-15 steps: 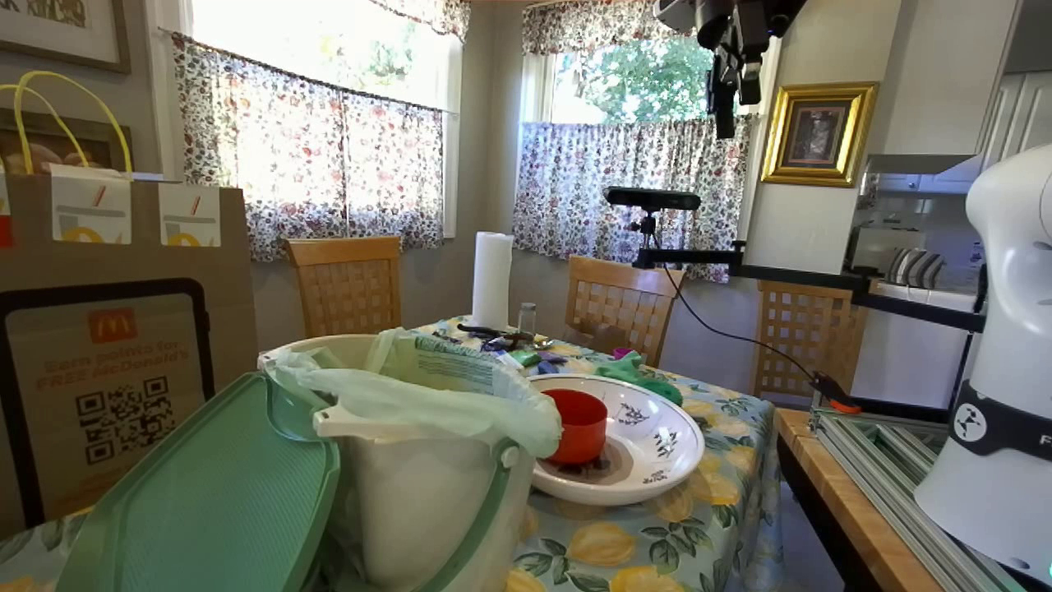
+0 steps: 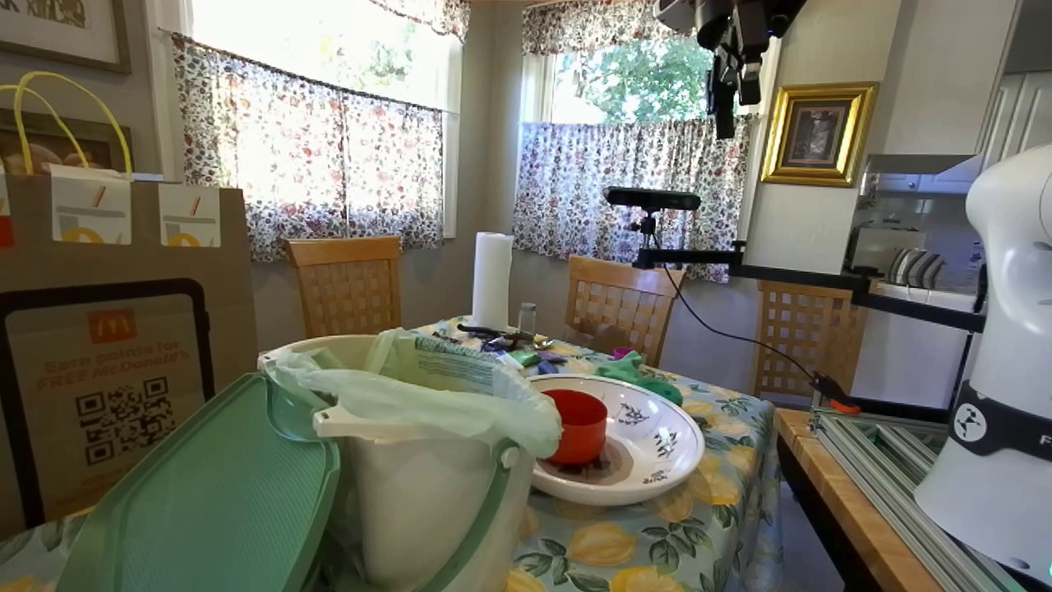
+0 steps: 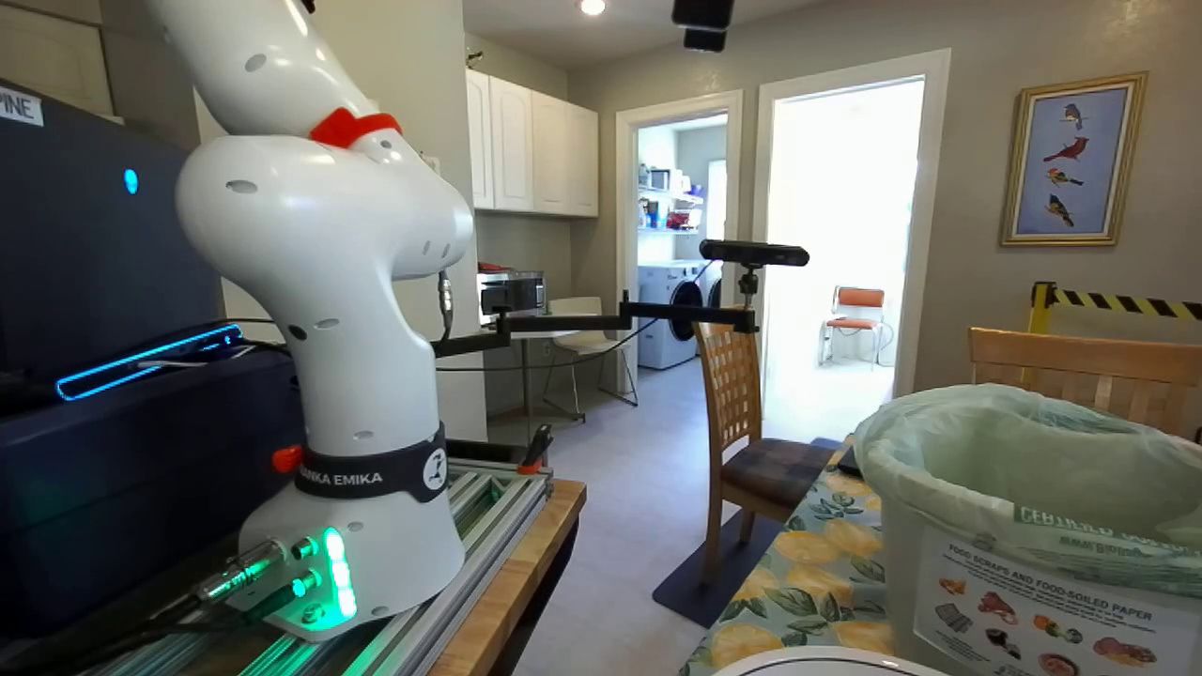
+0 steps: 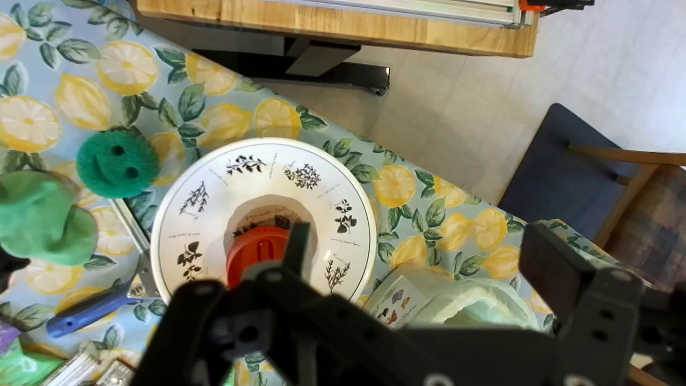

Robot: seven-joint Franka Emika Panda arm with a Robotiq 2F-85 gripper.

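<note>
High above the table, my gripper [image 2: 736,104] hangs pointing down. In the wrist view its two fingers stand wide apart, so the gripper is open, and nothing shows between them. A white bowl [image 2: 680,434] with dark plant drawings rests on the table well below. Inside the bowl, off its centre, sits a red cup [image 2: 582,426]; from above, the cup [image 4: 257,247] is partly hidden by my gripper. Close beside the bowl stands a white bin [image 2: 434,513] lined with a pale green bag [image 3: 1014,439].
A green lid [image 2: 212,493] leans against the bin, near a paper bag [image 2: 118,345]. A green smiling sponge [image 4: 118,163], green cloth [image 4: 45,215] and blue-handled tool [image 4: 90,313] lie around the bowl. A paper towel roll [image 2: 492,279] stands farther back. A camera [image 2: 651,197] juts out on an arm.
</note>
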